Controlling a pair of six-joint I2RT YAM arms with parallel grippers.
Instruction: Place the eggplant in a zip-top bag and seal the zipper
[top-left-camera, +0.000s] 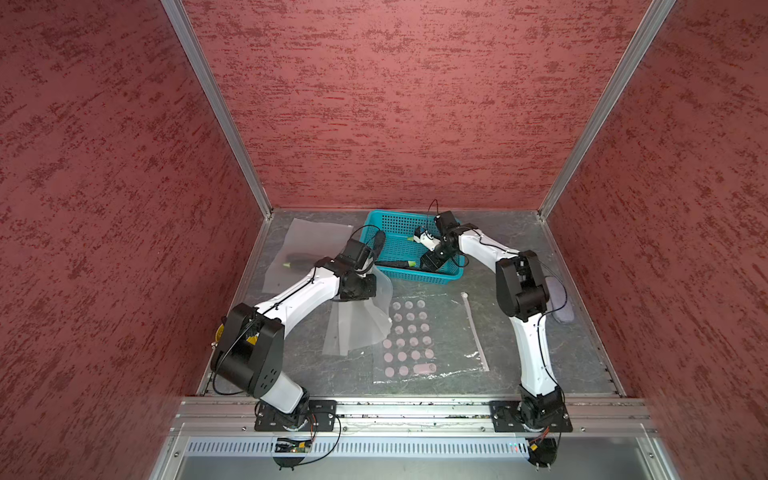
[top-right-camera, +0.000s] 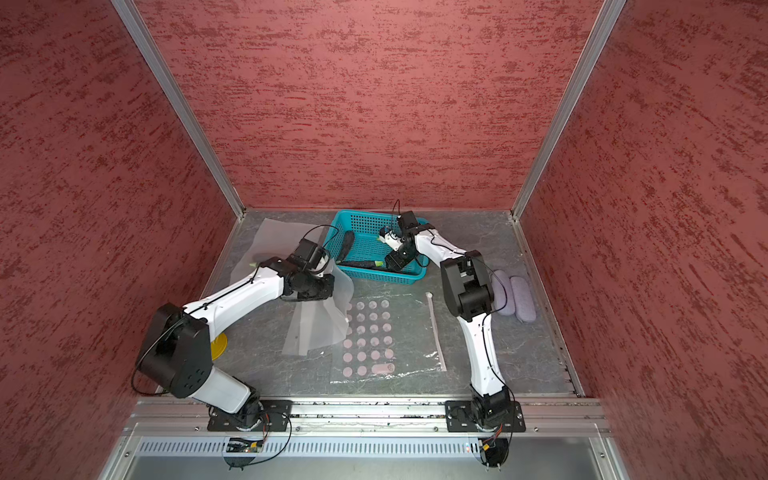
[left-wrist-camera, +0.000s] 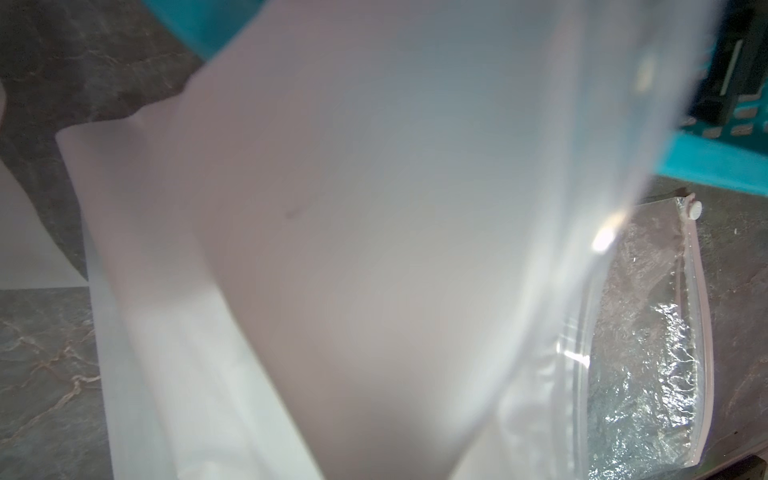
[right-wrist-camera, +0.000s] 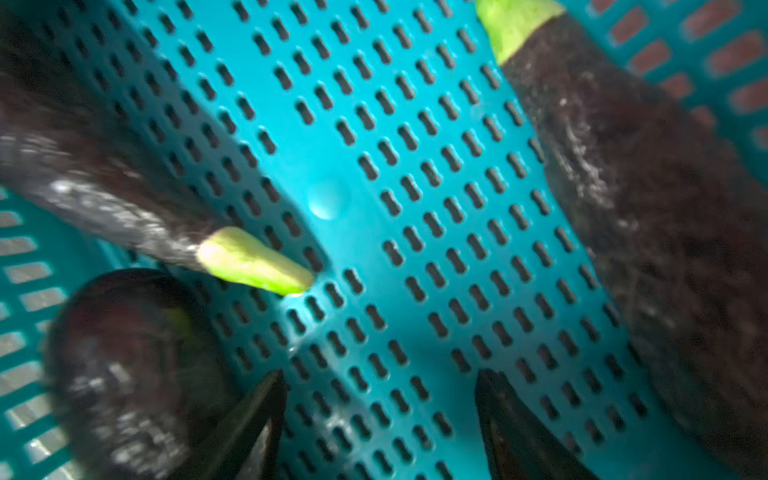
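Note:
My left gripper (top-left-camera: 360, 284) is shut on a translucent white bag (left-wrist-camera: 352, 240), whose raised film fills most of the left wrist view. My right gripper is open inside the teal basket, empty between its fingertips. Around it lie a large eggplant (right-wrist-camera: 656, 232) on one side, and a thinner eggplant (right-wrist-camera: 104, 168) and a rounded one (right-wrist-camera: 140, 376) on the other. Another translucent bag with an eggplant under or in it lies at the left (top-left-camera: 308, 240).
A clear bag with pink dots (top-left-camera: 436, 336) and a slider zipper lies front centre. Purple pads (top-right-camera: 524, 300) sit at the right, a yellow item (top-right-camera: 218, 345) at the left. The teal basket (top-left-camera: 412, 278) stands at the back.

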